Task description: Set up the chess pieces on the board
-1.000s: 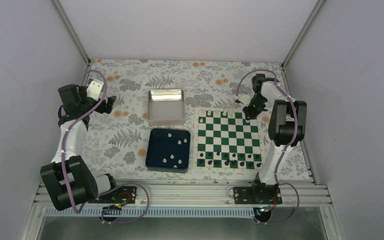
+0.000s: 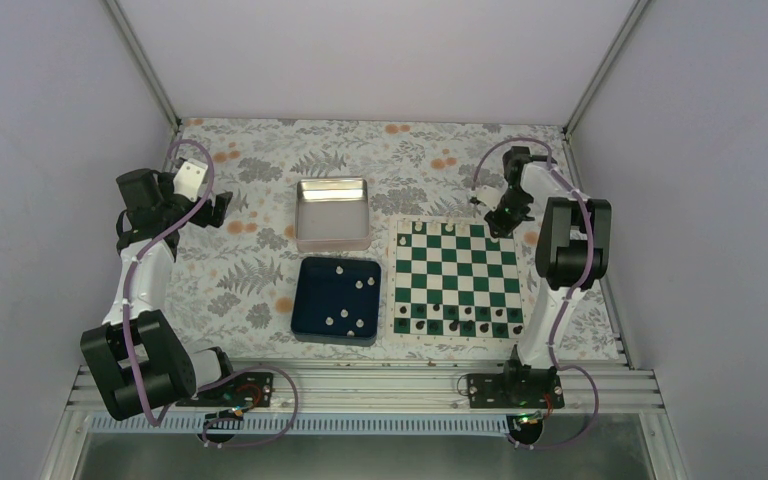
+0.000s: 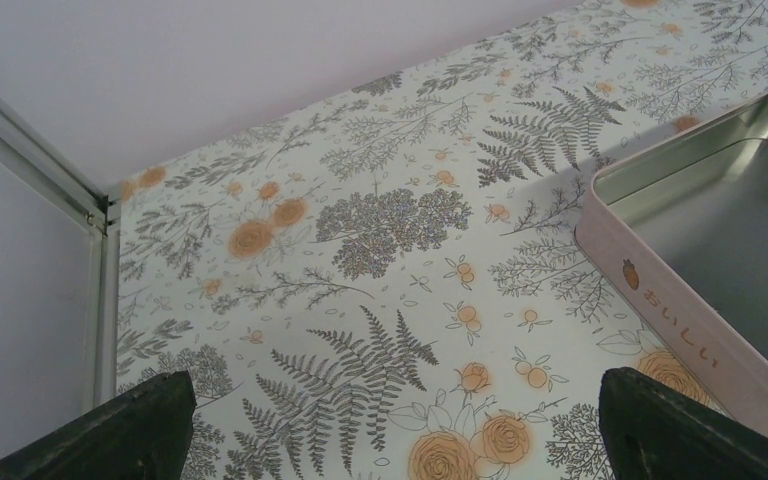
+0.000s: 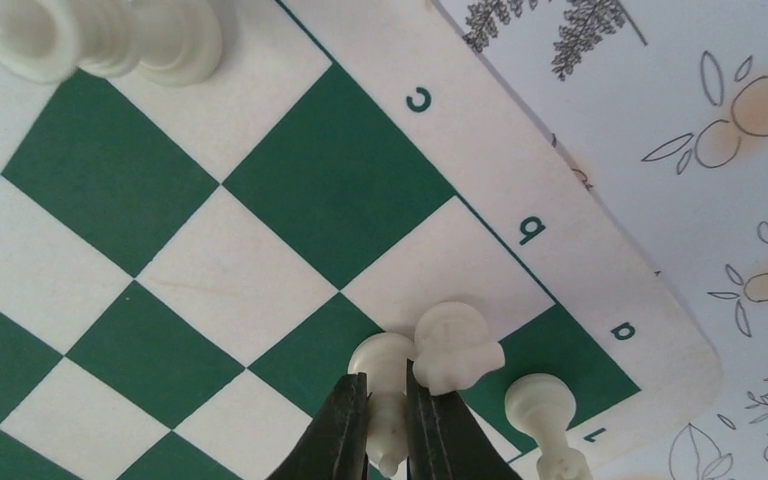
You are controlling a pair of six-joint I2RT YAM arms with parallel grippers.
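In the right wrist view, my right gripper is shut on a white chess piece, its base resting on or just over a green square near the "b" edge. A second white piece stands right beside the finger, apparently a knight. Toward the "a" corner is another white piece. The board has several white pieces along its far edge and dark pieces in its near rows. Far off at the left, my left gripper is open over bare cloth, nothing between its fingers.
A navy tray left of the board holds several white pieces. Behind it stands an empty pink-sided metal tray. Bare patterned cloth lies between the trays and my left arm.
My right arm has barely shifted at the board's far right corner. Left arm, trays and the other pieces look the same.
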